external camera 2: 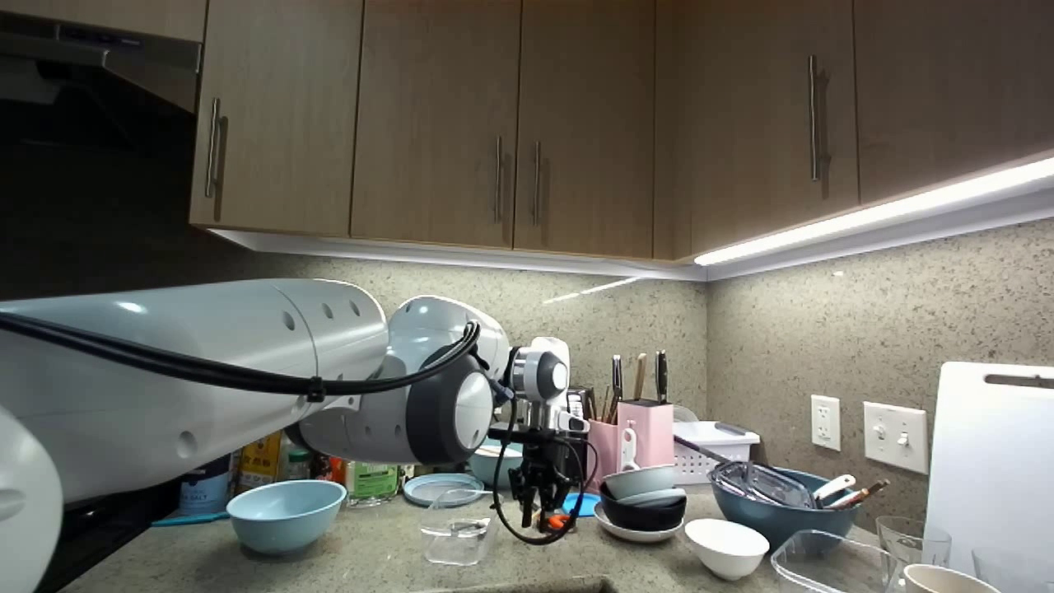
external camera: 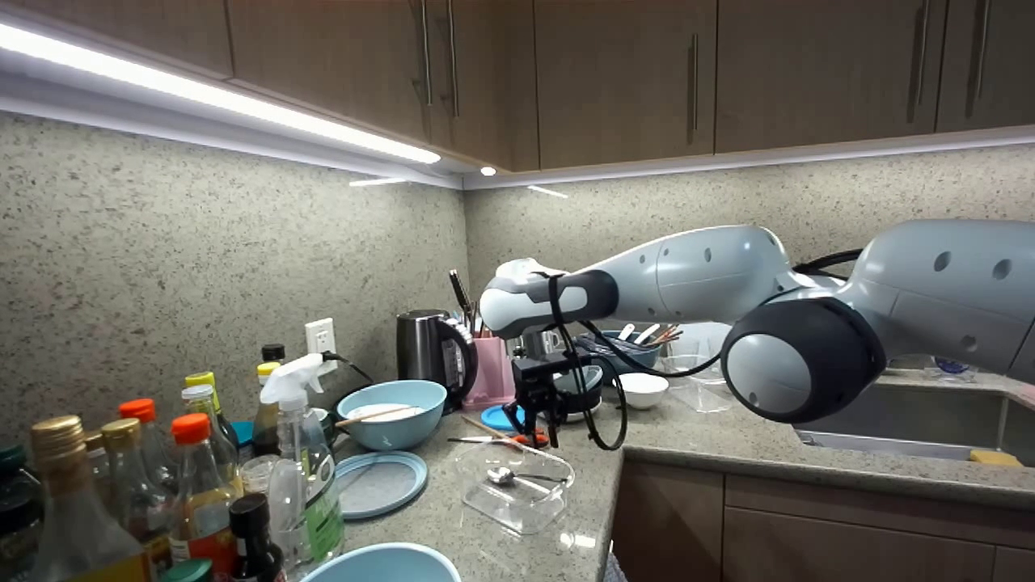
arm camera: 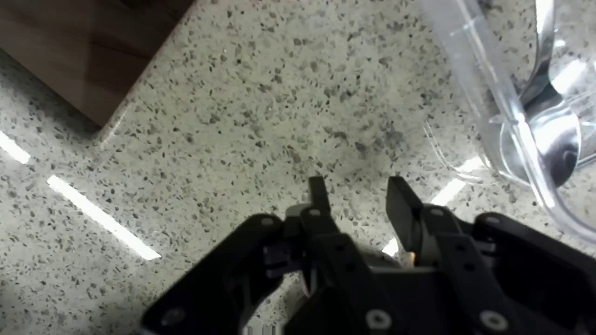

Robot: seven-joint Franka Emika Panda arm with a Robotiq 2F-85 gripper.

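Observation:
My gripper points down over the speckled counter, its two black fingertips apart with bare countertop between them. In exterior view 1 the gripper [external camera: 539,435] hangs just beyond the clear plastic container [external camera: 529,519], above the orange-handled scissors [external camera: 531,440]. Inside that container lies a single metal spoon [external camera: 500,475]. The wrist view shows the container's clear wall [arm camera: 522,134] and the spoon bowl [arm camera: 553,145] to the right of the fingers. From exterior view 2 the gripper [external camera 2: 541,509] appears right of the container [external camera 2: 456,548].
Left of the container are a grey-blue lid [external camera: 380,483], a blue bowl [external camera: 395,412] and several bottles. A kettle [external camera: 427,354] and a pink knife block [external camera 2: 647,431] stand behind. Stacked bowls [external camera 2: 642,504] and a white bowl [external camera 2: 727,547] sit right. The counter edge [external camera: 621,485] is near.

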